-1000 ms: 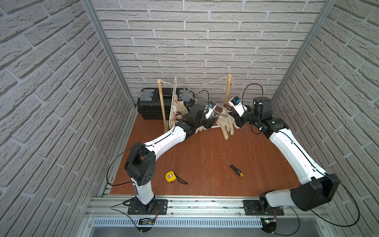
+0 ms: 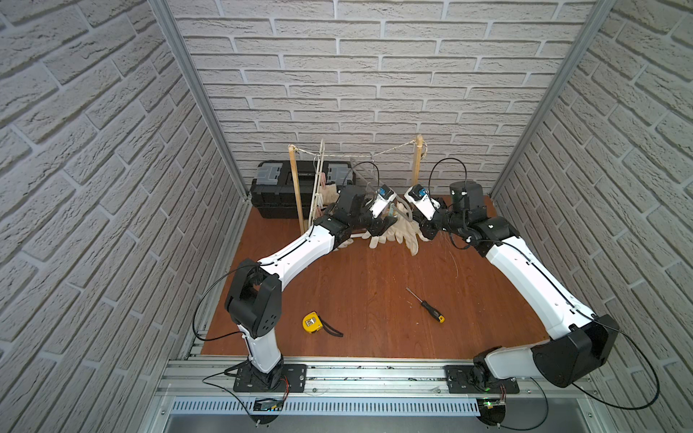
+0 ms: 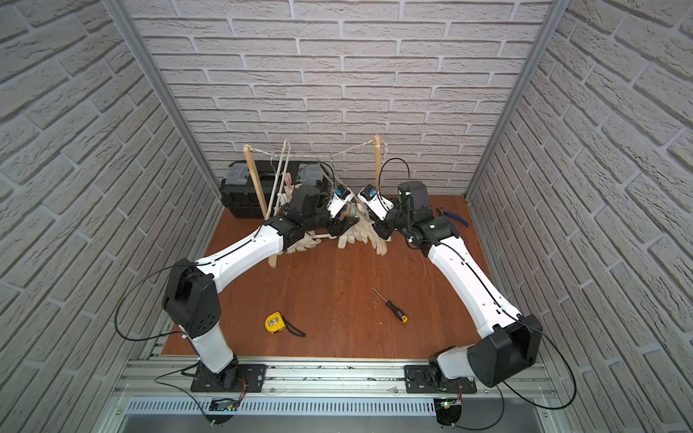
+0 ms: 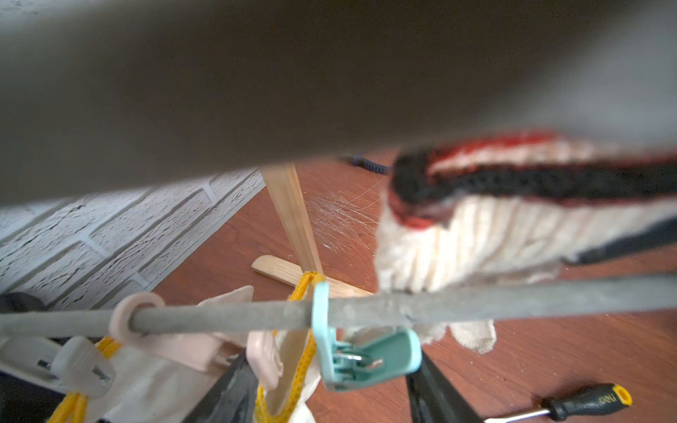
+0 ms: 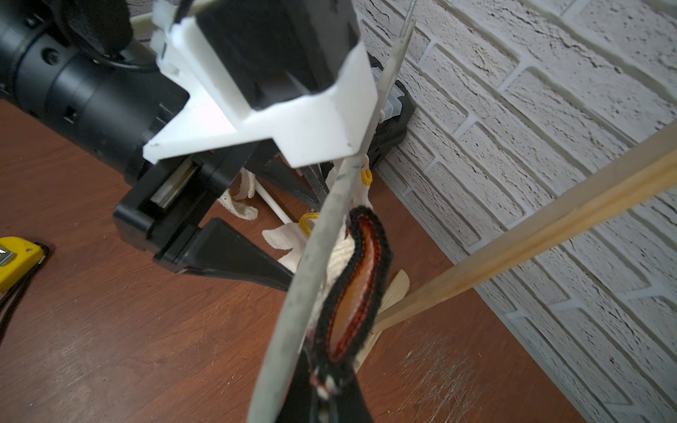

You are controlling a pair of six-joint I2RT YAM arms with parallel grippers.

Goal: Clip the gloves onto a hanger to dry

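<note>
A grey hanger bar [image 4: 536, 297] runs across the left wrist view, with a teal clip [image 4: 380, 359] and a pink clip [image 4: 190, 345] on it. My left gripper is open around the teal clip, one finger on either side. A white knit glove [image 5: 352, 289] with a black-and-red cuff hangs just beyond the bar in the right wrist view. At the cuff's near corner my right gripper is shut on it. In the left wrist view that cuff is to the right of the teal clip, apart from it.
Yellow-edged gloves [image 4: 292, 359] hang nearby on the bar. Wooden posts [image 2: 296, 189] carry a rope. A black toolbox [image 2: 267, 198] stands behind. A tape measure [image 2: 312, 322] and screwdriver [image 2: 426, 306] lie on the otherwise clear front of the table.
My right gripper has moved left with the glove, closer to the left gripper. The left arm has shifted slightly left.
</note>
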